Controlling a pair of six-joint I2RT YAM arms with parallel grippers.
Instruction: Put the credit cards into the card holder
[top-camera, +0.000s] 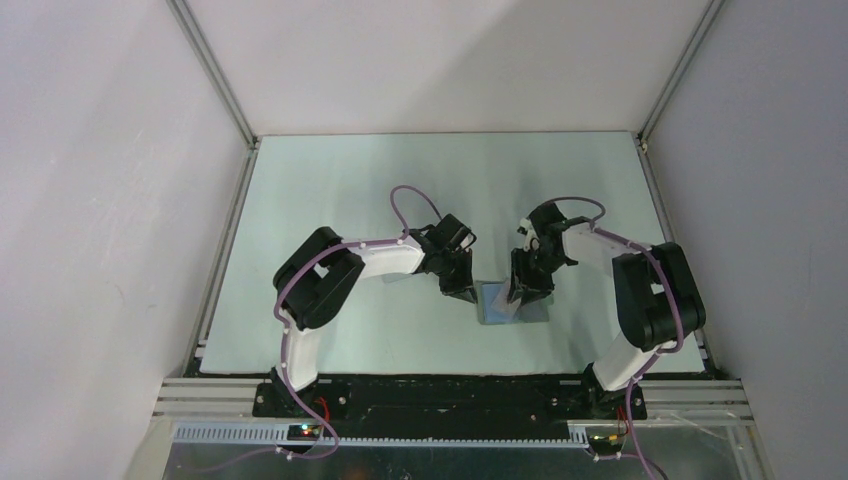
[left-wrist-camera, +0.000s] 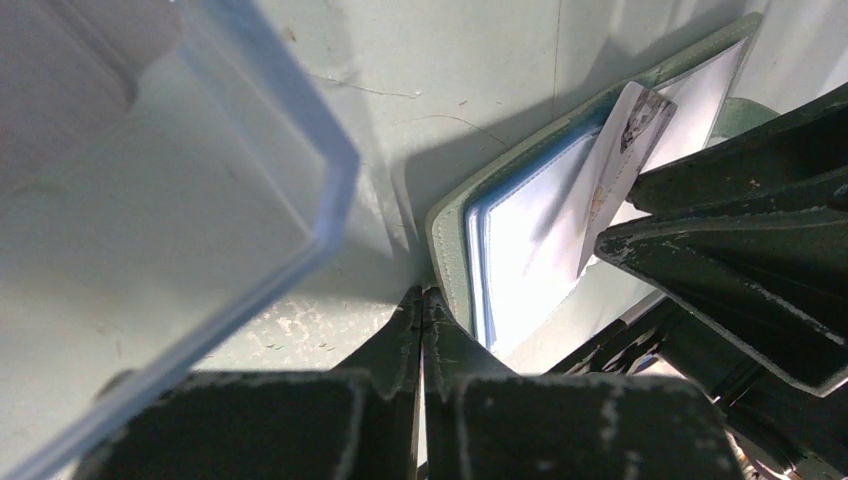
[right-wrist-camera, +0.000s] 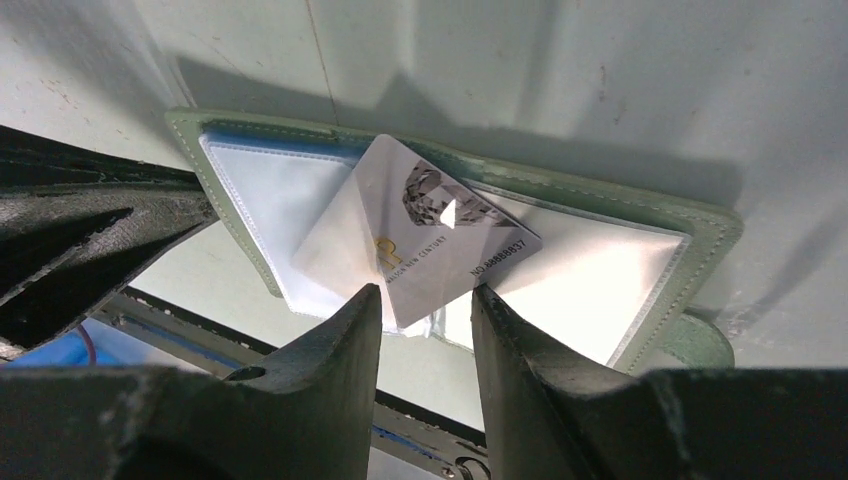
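The card holder (right-wrist-camera: 600, 190) lies open and flat, green-edged with clear pockets. A grey-white credit card (right-wrist-camera: 440, 230) rests slantwise across its middle, over the fold; whether any of it is inside a pocket I cannot tell. Close above the card's near end, my right gripper stands part open, its fingertips apart on either side of the card's corner. My left gripper is shut at the holder's left edge, nothing visible between its fingers. From above, the card (top-camera: 507, 300) is partly covered by the right gripper (top-camera: 523, 298).
A blurred translucent thing with a blue edge (left-wrist-camera: 340, 190) fills the left side of the left wrist view. Both grippers are close together over the holder. The table (top-camera: 330, 190) is clear behind the arms.
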